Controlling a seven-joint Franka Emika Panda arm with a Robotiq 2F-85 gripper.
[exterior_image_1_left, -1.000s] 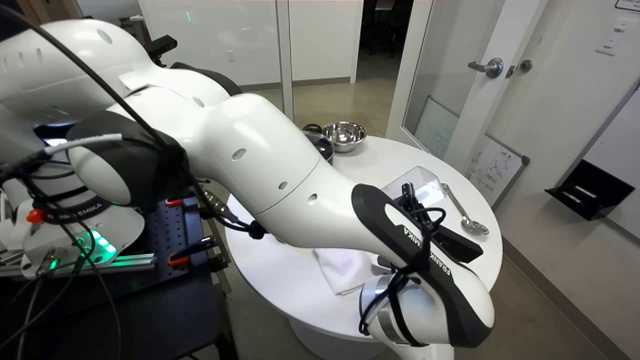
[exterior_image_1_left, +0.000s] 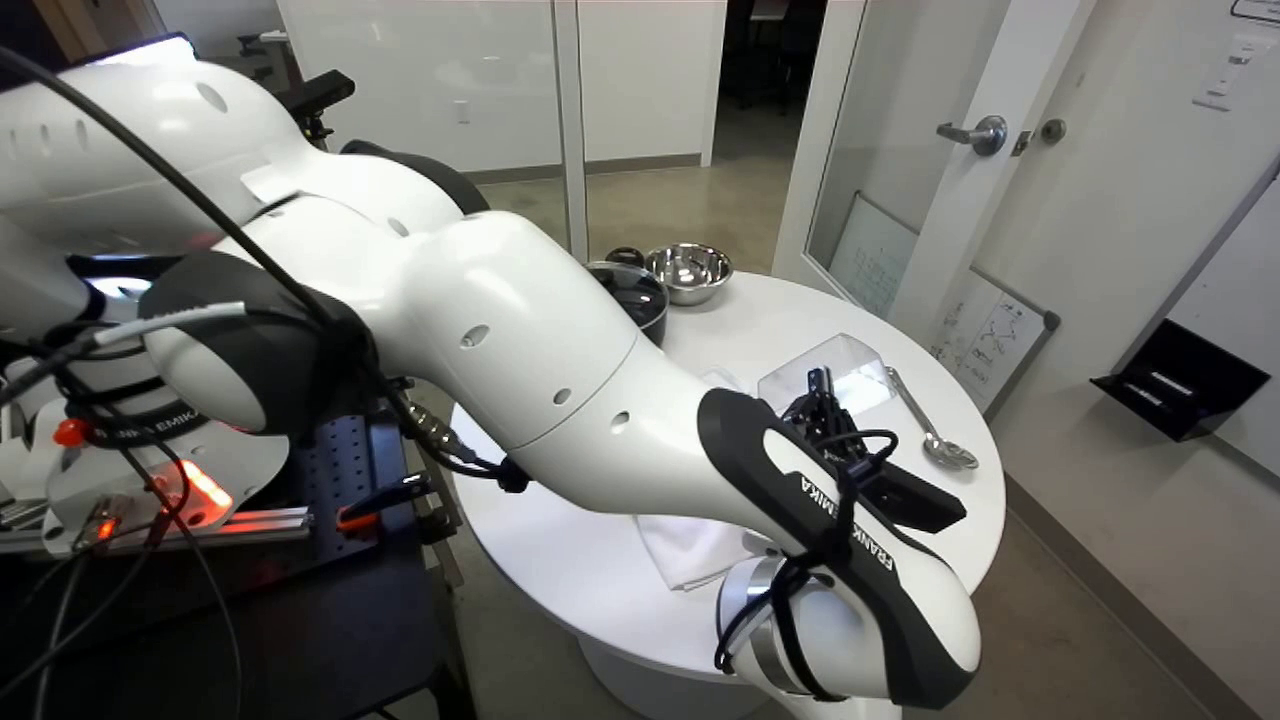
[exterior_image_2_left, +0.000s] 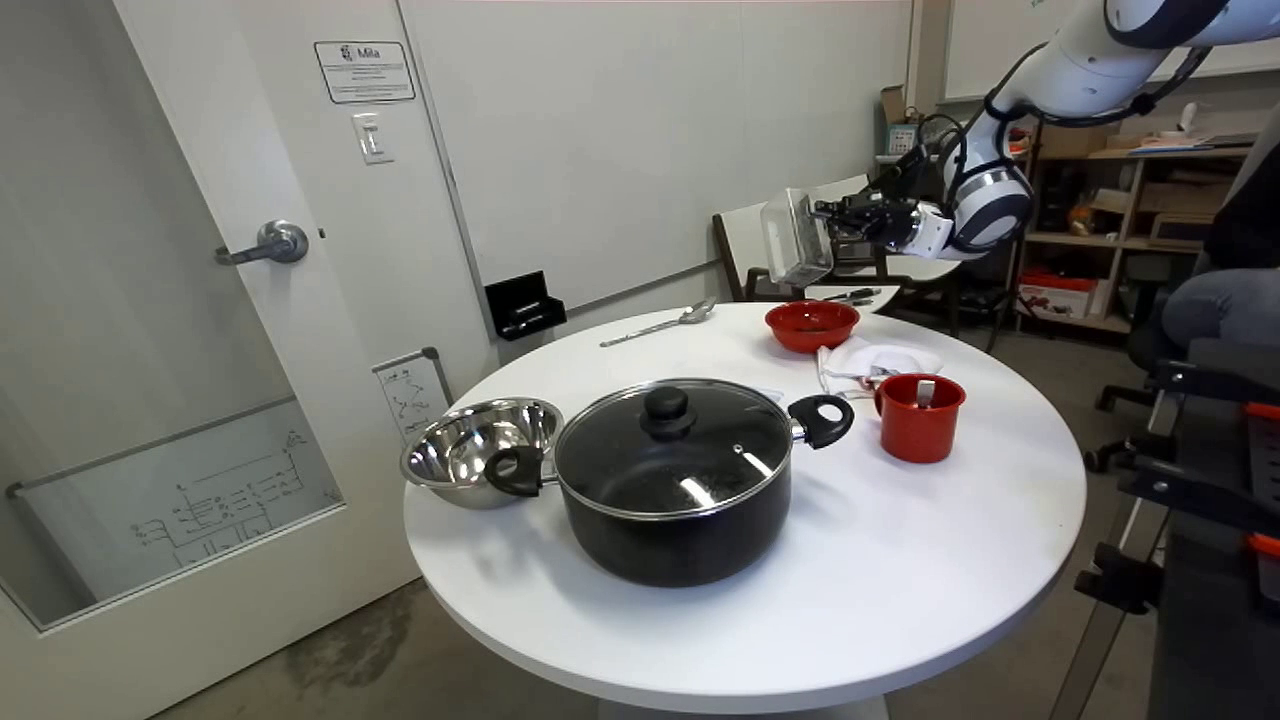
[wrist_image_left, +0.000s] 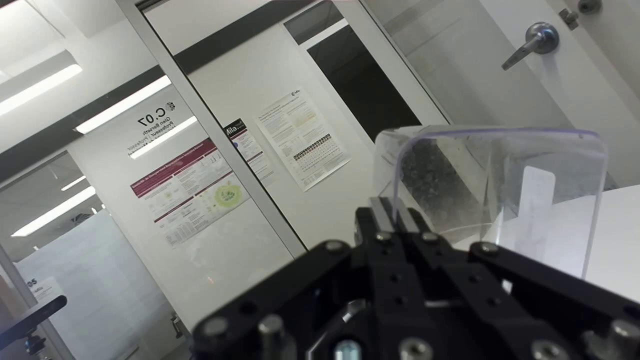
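A clear plastic container (exterior_image_2_left: 786, 240) hangs in the air above the far side of the round table, tipped on its side. My gripper is shut on its thin wall: in the wrist view the rim runs down to the two fingertips, and the container's open side faces the camera. From exterior view 2, the gripper (exterior_image_2_left: 823, 214) meets the container at its right edge. Exterior view 1 has the container (exterior_image_1_left: 828, 366) just beyond the arm, which hides most of the fingers.
Below the container stands a red bowl (exterior_image_2_left: 812, 325), with a white cloth (exterior_image_2_left: 882, 360) and a red mug (exterior_image_2_left: 920, 420) nearby. A lidded black pot (exterior_image_2_left: 674, 480) and a steel bowl (exterior_image_2_left: 480, 450) occupy the near side. A slotted spoon (exterior_image_2_left: 660, 323) lies by the edge.
The arm's hand end has shifted slightly left, and its middle sits a little lower in exterior view 1. The container has barely moved. The base light has turned from green to red.
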